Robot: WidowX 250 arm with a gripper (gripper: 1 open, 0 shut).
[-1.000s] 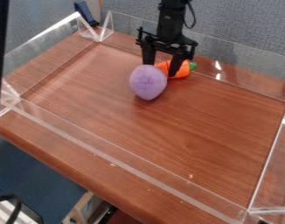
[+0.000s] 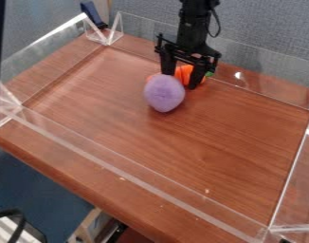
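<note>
My black gripper (image 2: 183,65) hangs at the top middle of the camera view, low over the back of the wooden table. Directly beneath it an orange carrot (image 2: 195,77) with a green top is partly hidden behind the fingers and behind a round purple toy (image 2: 164,94). The purple toy sits just in front of the gripper. Whether the fingers are open or closed on the carrot cannot be made out.
Clear plastic walls (image 2: 164,190) border the wooden table (image 2: 227,161). The front, left and right of the tabletop are bare. A grey padded wall stands behind.
Over the last second my gripper has come down and slightly to the right, over the carrot, which is now more covered by it. The purple toy has shifted slightly right.
</note>
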